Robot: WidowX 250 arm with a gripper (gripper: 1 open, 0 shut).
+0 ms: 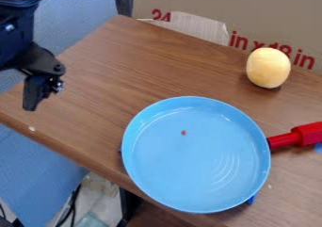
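My dark gripper (40, 89) hangs at the upper left over the table's left edge, angled downward; I cannot tell how far apart its fingers are. A light blue plate (195, 154) lies on the wooden table at centre right, with a small red speck on it. Behind its right side a red cylindrical object (304, 134) reaches to the frame's edge, with blue pieces beside and under the plate. A pale yellow, rounded object (266, 68) stands at the back right.
A cardboard box (220, 9) with red printing stands behind the table. The table's middle left (138, 66) is clear. Beyond the left edge are blue fabric (32, 165) and cables below.
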